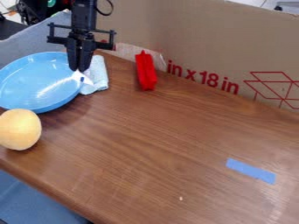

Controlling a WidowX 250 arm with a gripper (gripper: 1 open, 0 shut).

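My black gripper (79,65) is at the back left, pointing down over the right rim of a blue plate (33,80), beside a pale crumpled cloth (96,75). Its fingertips are small and dark against the cloth and plate edge; I cannot tell whether they touch either or how far apart they stand. A red packet (146,70) lies to the right of the cloth, and a round tan object (19,129) sits in front of the plate.
A cardboard wall (222,44) closes off the back. A blue tape strip (250,171) lies on the right of the wooden table (163,157), whose middle and front are clear.
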